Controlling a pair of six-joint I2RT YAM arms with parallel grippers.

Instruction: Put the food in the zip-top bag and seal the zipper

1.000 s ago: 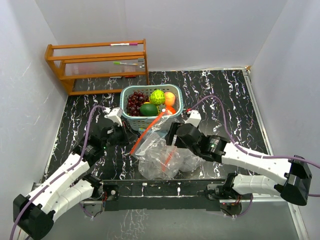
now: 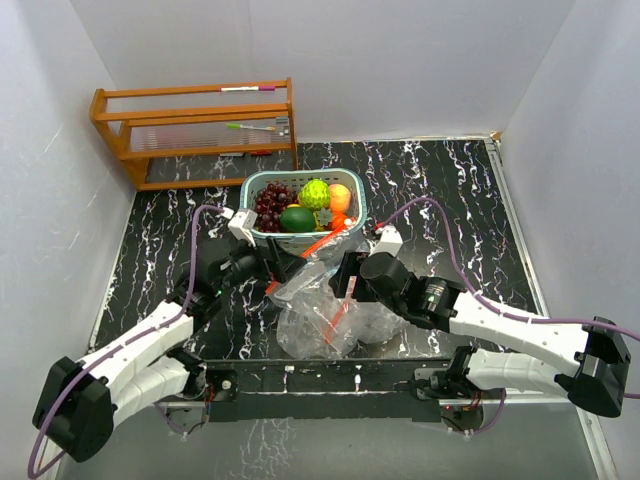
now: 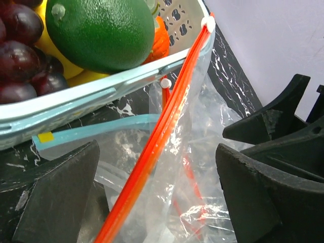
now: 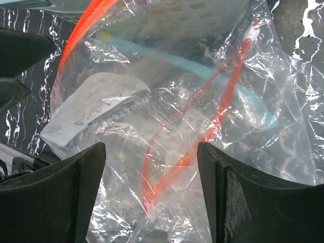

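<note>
A clear zip bag [image 2: 330, 310] with an orange zipper [image 3: 154, 136] lies crumpled in front of a pale basket of fruit [image 2: 250, 185], holding grapes [image 2: 272, 200], an avocado [image 3: 98, 30] and other fruit. The zipper reaches up to the basket's front rim. My left gripper [image 2: 280, 265] stands open above the zipper at the bag's left side, with the orange strip between but below its fingers. My right gripper [image 2: 350, 280] is over the bag's middle, its fingers apart, clear plastic below and between them; whether it grips any is unclear.
A wooden rack [image 2: 200, 110] stands at the back left. Dark marble table [image 2: 450, 190] is bare at the back right. Walls enclose the sides and back. The two grippers are close together.
My left gripper has moved up and right, over the orange zipper. The right gripper has shifted only slightly; the zipper's lower end is now under the left gripper.
</note>
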